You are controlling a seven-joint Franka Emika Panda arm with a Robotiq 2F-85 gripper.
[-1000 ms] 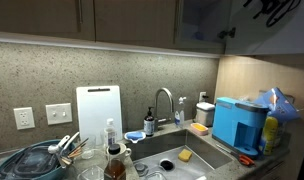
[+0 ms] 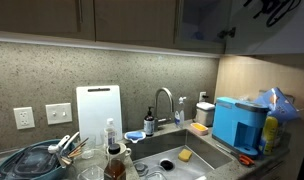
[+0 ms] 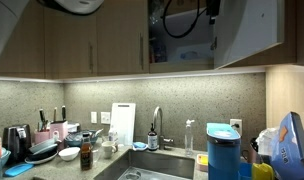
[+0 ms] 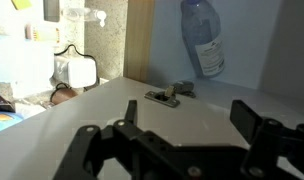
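In the wrist view my gripper is open, its two black fingers wide apart with nothing between them. Beyond the fingertips spreads a smooth light grey panel (image 4: 82, 125), apparently the cabinet door. A small dark metal piece (image 4: 164, 98), probably a hinge, sits where this panel meets the wooden edge (image 4: 138, 40). Inside the cabinet stands a clear bottle (image 4: 203, 38) with a pale label, well apart from my fingers. The second exterior view has the upper cabinet door (image 3: 250, 35) swung open, with the arm reaching high across the cabinets; the fingertips are hard to make out there.
Below lies the counter with a sink (image 2: 177, 160) and a curved faucet (image 2: 167, 97). A blue container (image 2: 237, 123) stands right of the sink, and a dish basin (image 2: 30, 162) to its left. A white board (image 2: 99, 110) leans on the wall.
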